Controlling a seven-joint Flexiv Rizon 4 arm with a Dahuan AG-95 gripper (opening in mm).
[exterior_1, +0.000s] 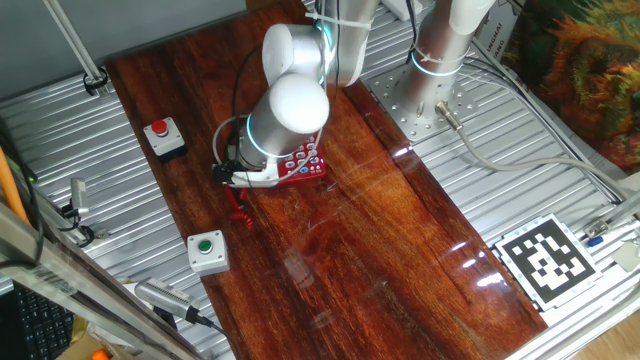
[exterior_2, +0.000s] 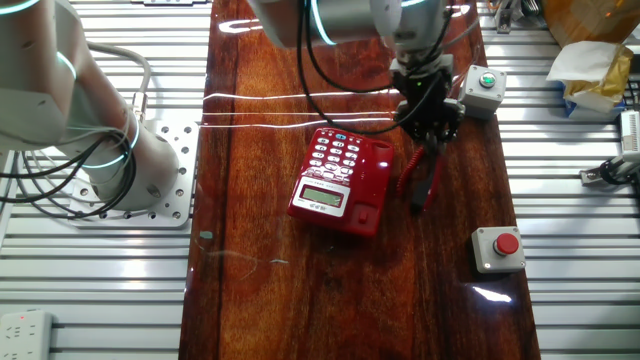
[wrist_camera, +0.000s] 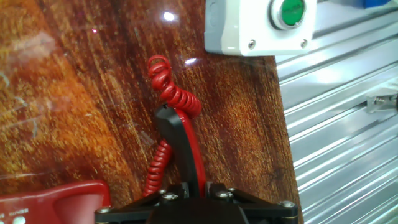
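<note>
A red desk telephone (exterior_2: 343, 180) with a keypad and small display sits on the wooden table, its cradle empty. Beside it is the black-and-red handset (wrist_camera: 182, 140), joined to a coiled red cord (wrist_camera: 163, 81). My gripper is shut on the handset, with a finger close against each side of it. In the second exterior view, the handset (exterior_2: 426, 188) shows below the dark gripper, off the phone's cradle side. Whether it touches the table is hard to tell. From the first exterior view, the arm covers most of the phone (exterior_1: 308, 160).
A box with a green button (exterior_1: 207, 250) stands near the table's edge, and a box with a red button (exterior_1: 165, 137) on the same side farther along. The table's wide middle (exterior_1: 350, 260) is bare. A marker board (exterior_1: 546, 262) lies beyond it.
</note>
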